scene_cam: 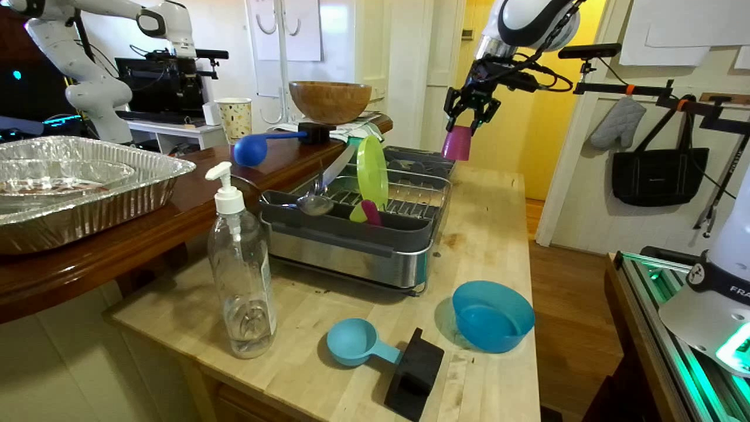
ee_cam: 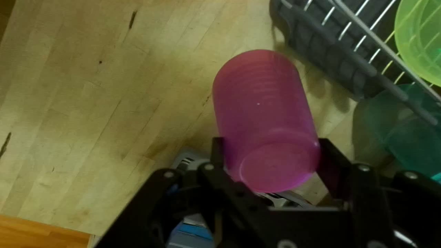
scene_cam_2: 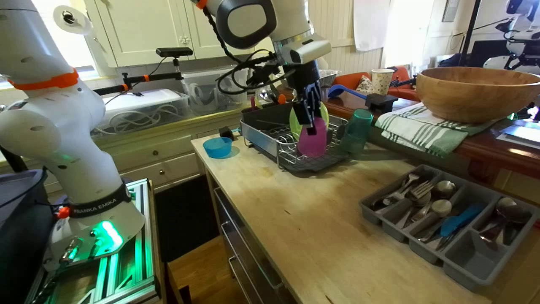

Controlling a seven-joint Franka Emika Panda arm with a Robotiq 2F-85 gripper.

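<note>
A pink cup (ee_cam: 266, 111) is held upside down, its closed base toward the wrist camera. My gripper (scene_cam: 469, 126) is shut on it, one finger on either side. In the second exterior view the pink cup (scene_cam_2: 312, 139) hangs in front of the dish rack (scene_cam_2: 260, 139) from that side, above the wooden counter. The wrist view has bare counter (ee_cam: 103, 103) under and left of the cup, with the dish rack (ee_cam: 326, 45) at upper right. A lime green plate (scene_cam: 372, 173) stands in the rack.
A teal cup (scene_cam_2: 358, 126) is by the rack's end. The grey cutlery tray (scene_cam_2: 425, 255) sits along the counter's far side from the robot. A blue bowl (scene_cam: 493, 316), a light blue scoop (scene_cam: 353, 342) and a pump bottle (scene_cam: 242, 281) occupy the other end. Mid-counter is clear.
</note>
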